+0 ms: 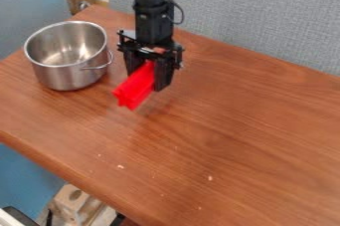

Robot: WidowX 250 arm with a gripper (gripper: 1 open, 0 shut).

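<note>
My black gripper hangs just right of a steel pot, shut on a bright red object, which tilts down and to the left from between the fingers. The object's upper end is hidden by the gripper. The steel pot stands upright near the table's left side, with a handle on its right.
The wooden table is clear to the right and front. A grey wall is behind it. Below the left edge are blue surfaces and some light wooden parts.
</note>
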